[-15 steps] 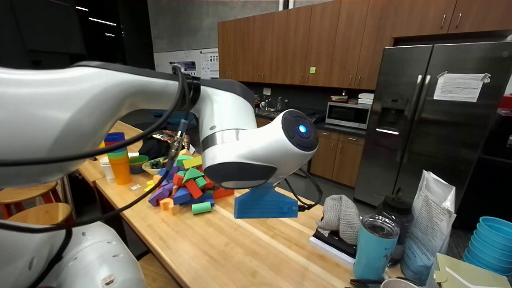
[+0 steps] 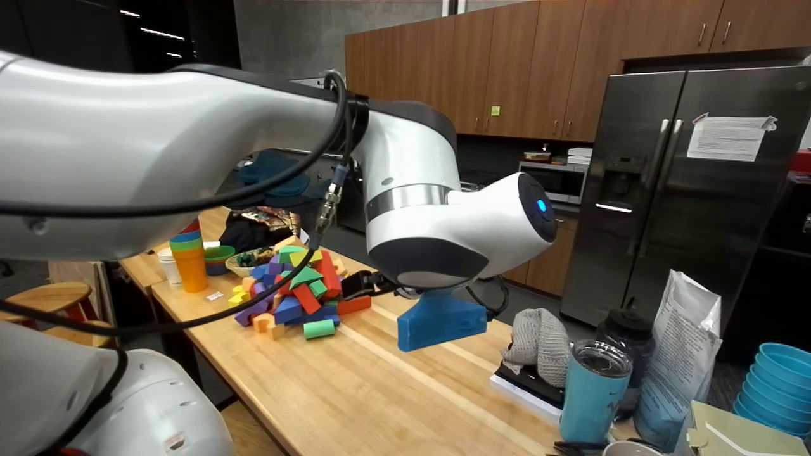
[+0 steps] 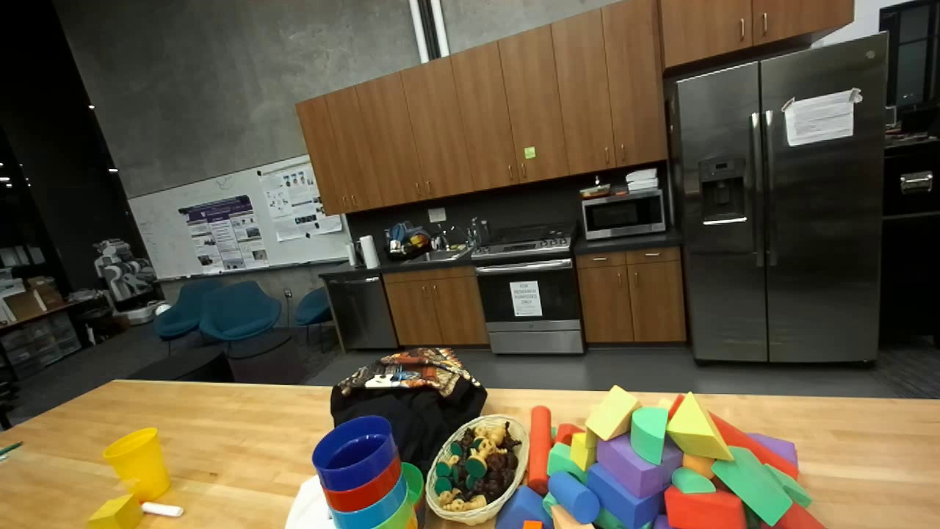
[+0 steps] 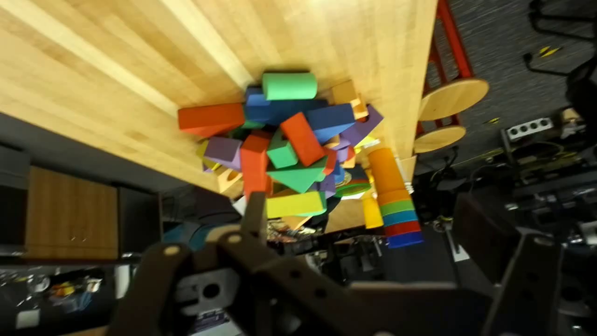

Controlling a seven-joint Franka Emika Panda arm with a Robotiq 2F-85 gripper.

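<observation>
Colorful blocks (image 2: 293, 292) lie in a heap on the far part of the wooden table; the wrist view looks at the same heap, with a green cylinder block (image 4: 289, 86) at its table-side edge and a red block (image 4: 211, 118) beside it. My gripper is open, its dark fingers (image 4: 255, 210) spread wide at the lower part of the wrist view. I see nothing held between them. In exterior view 1 the wrist hangs above the table right of the heap, with a blue bracket (image 2: 441, 319) below it; the fingers are mostly hidden there.
Stacked cups (image 4: 394, 201) stand close to the heap, with a wicker basket (image 3: 476, 467) and dark cloth (image 3: 410, 401) nearby. A teal tumbler (image 2: 595, 387), grey knit cloth (image 2: 538, 342) and bag (image 2: 676, 357) occupy the table's right end. The table's middle (image 2: 365, 387) is clear.
The wrist has shifted right in exterior view 1, and turned, so the blue bracket now sits tilted. The upper arm has risen at the left. The blocks look unmoved.
</observation>
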